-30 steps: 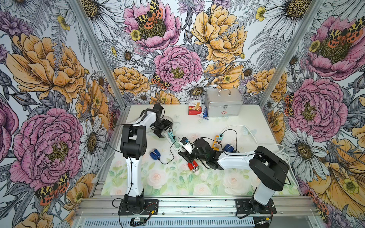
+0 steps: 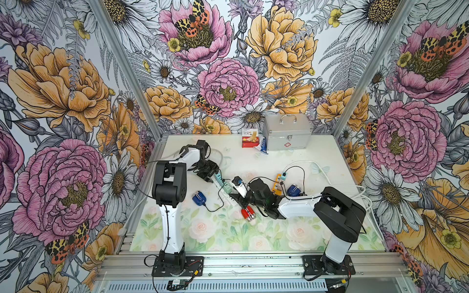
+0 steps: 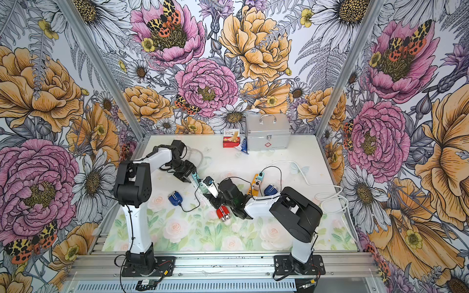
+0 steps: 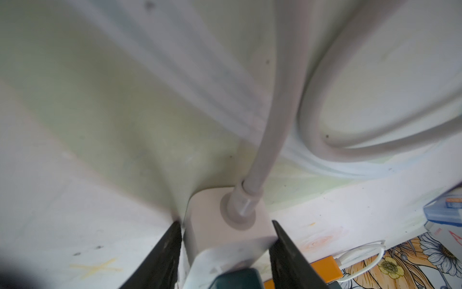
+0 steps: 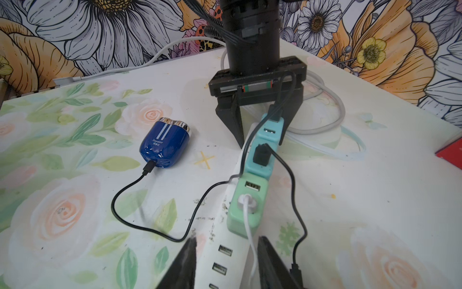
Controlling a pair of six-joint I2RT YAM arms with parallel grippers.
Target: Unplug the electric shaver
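A blue shaver (image 5: 166, 142) lies left of the white power strip (image 5: 223, 248); its black cable (image 5: 202, 207) runs up to the teal adapter at the strip's far end. There my left gripper straddles the strip's white end, fingers (image 4: 161, 260) part open on either side. Whether both touch it I cannot tell. A second black plug (image 5: 261, 158) sits in the teal adapter (image 5: 267, 131), and a white plug (image 5: 247, 202) in the green one (image 5: 240, 219). Over the near part of the strip my right gripper is open, holding nothing.
A red shaver (image 2: 248, 213) lies below the right gripper. An orange strip (image 2: 279, 183) and another blue device (image 2: 294, 190) are to the right. At the back stand a metal case (image 2: 287, 132) and a red box (image 2: 250, 138). The front table area is clear.
My left gripper has come down and toward the front onto the strip's far end. The right arm has shifted only slightly; its gripper stays over the strip's near part.
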